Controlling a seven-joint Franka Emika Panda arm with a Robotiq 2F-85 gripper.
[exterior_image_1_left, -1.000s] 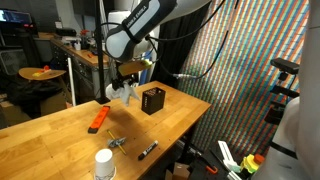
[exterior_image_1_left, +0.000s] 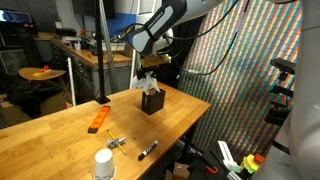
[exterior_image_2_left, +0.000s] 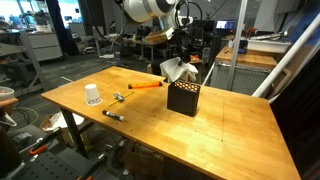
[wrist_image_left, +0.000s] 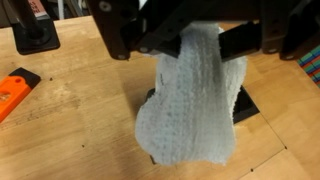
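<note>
A white cloth (wrist_image_left: 185, 110) hangs from my gripper, which is shut on it. The lower part of the cloth fills the middle of the wrist view and hides much of the black box below. In the second exterior view the cloth (exterior_image_2_left: 178, 69) hangs at the top of the black mesh box (exterior_image_2_left: 183, 99). The first exterior view shows the cloth (exterior_image_1_left: 148, 82) over the box (exterior_image_1_left: 153, 103) too. Whether its lower end is inside the box cannot be told.
An orange-handled tool (exterior_image_1_left: 99, 120) lies on the wooden table (exterior_image_1_left: 50, 140). Nearer the front are a white cup (exterior_image_1_left: 104, 163), a small metal and yellow item (exterior_image_1_left: 116, 142) and a dark marker-like stick (exterior_image_1_left: 148, 150). The table's right part (exterior_image_2_left: 235, 135) is bare.
My gripper has carried the cloth to the right in the first exterior view, from left of the black box to above it. The box and the other table items have stayed put.
</note>
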